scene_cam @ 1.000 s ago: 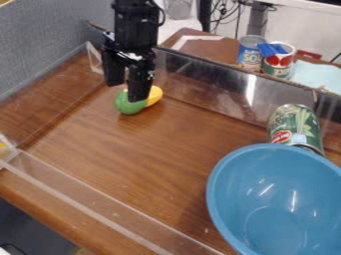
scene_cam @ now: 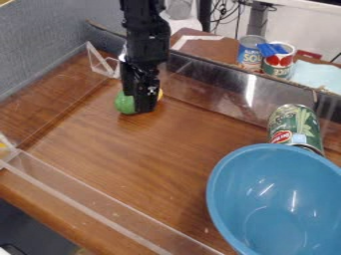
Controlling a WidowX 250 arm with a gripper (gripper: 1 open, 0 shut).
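My black gripper is lowered over a green and yellow object near the back left of the wooden surface, open around or just above it. The object is mostly hidden behind the fingers; whether they touch it I cannot tell.
A blue bowl fills the front right, with a green can lying behind it. Beyond the clear barrier stand two cans. The middle and front left of the surface are clear.
The gripper has moved down and slightly right onto the green and yellow object, covering more of it.
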